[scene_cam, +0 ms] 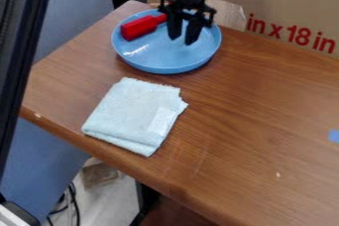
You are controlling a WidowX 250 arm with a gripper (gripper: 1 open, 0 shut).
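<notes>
A red bottle-shaped block with flat faces [141,26] lies on the left part of a blue plate [165,57] at the back of the wooden table. The black gripper [180,30] is low over the plate, just right of the red object. I cannot tell whether its fingers are open or shut. A folded pale cloth [135,115] lies on the table in front of the plate.
The right side of the wooden table [265,131] is clear apart from a small blue patch at the edge. A printed cardboard sheet [291,12] stands behind. The table's left edge drops to the floor.
</notes>
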